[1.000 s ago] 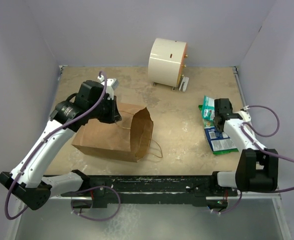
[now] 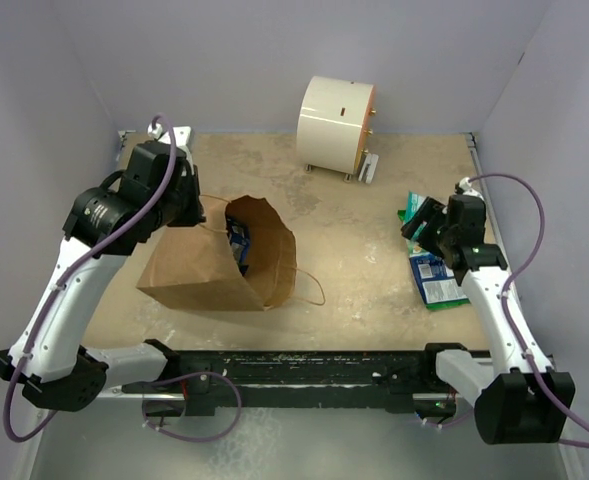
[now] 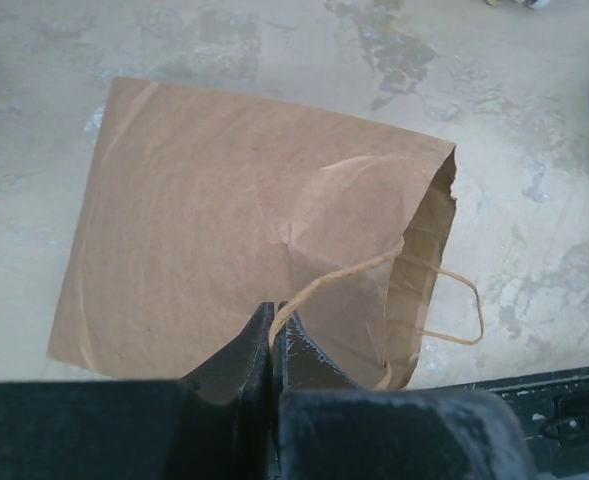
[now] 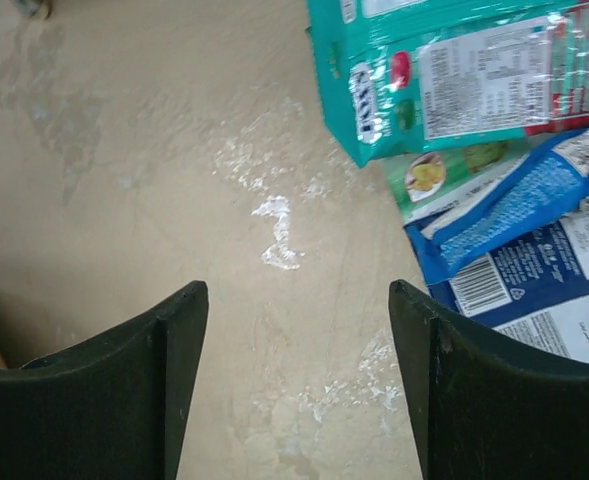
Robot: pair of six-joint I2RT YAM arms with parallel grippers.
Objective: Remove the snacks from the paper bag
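Note:
The brown paper bag lies on its side on the left of the table, its mouth facing right. Just inside the mouth, a dark blue snack packet shows. In the left wrist view, the twisted cord handle runs between the fingertips of my left gripper, which is shut on it above the bag. Over on the right, my right gripper is open and empty beside the snack packets. A teal packet lies partly over a green one, with a blue packet below.
A cream drum-shaped object stands at the back middle. Bare tabletop lies between the bag and the snack packets. A dark rail runs along the front edge.
My left gripper has moved left, pulling the handle; the bag's mouth gapes wider and the blue packet inside has come into sight. My right arm has shifted and its gripper now reaches left of the packets.

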